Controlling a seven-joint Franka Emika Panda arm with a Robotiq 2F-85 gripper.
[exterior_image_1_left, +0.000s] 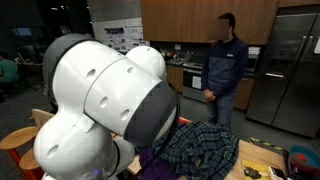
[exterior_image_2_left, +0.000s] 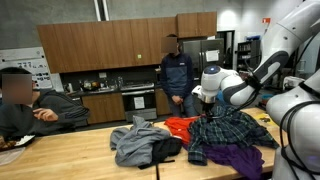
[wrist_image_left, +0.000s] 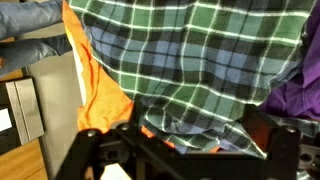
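A dark green and navy plaid cloth (wrist_image_left: 200, 60) lies spread below my gripper, filling most of the wrist view. The fingers stand wide apart with nothing between them; one finger (wrist_image_left: 125, 145) is at the lower left, the other at the right. An orange-red cloth (wrist_image_left: 100, 90) shows at the plaid's left edge, and a purple cloth (wrist_image_left: 295, 98) at its right. In exterior view 2 the plaid cloth (exterior_image_2_left: 230, 135) overlaps the purple cloth (exterior_image_2_left: 238, 158) and partly covers the red cloth (exterior_image_2_left: 180, 128). My arm hides the gripper in exterior view 1.
Grey clothing (exterior_image_2_left: 140, 143) and a black cloth (exterior_image_2_left: 166, 150) lie mid-table. The wooden table (exterior_image_2_left: 70, 150) is bare toward the left. A person (exterior_image_2_left: 178, 75) stands behind the table, close to the cloths; another sits at the left. Yellow items (exterior_image_1_left: 256, 170) lie at the right.
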